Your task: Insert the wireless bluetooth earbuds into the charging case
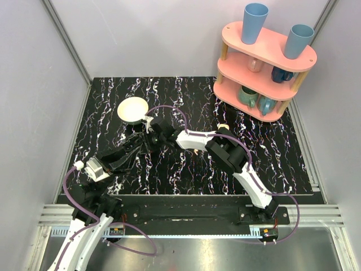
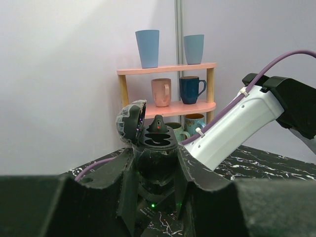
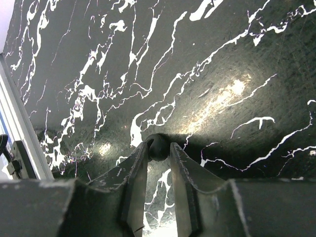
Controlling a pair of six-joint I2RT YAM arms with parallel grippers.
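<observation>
In the left wrist view, my left gripper is shut on the black charging case (image 2: 157, 152), held upright. Its lid (image 2: 132, 122) stands open to the left. Dark recesses show in its top, and a black piece with a red dot, seemingly an earbud (image 2: 158, 124), rises at their far side. In the right wrist view, a small black earbud (image 3: 159, 147) shows at the tips of my right gripper, close to the dark tabletop. The fingers stand a little apart on either side of it. Whether they grip it is unclear.
A white plate (image 1: 133, 109) lies at the back left. The pink shelf (image 1: 256, 73) with cups and mugs stands at the back right. Both grippers are close together left of centre; the right half of the marbled table (image 1: 271, 161) is mostly clear.
</observation>
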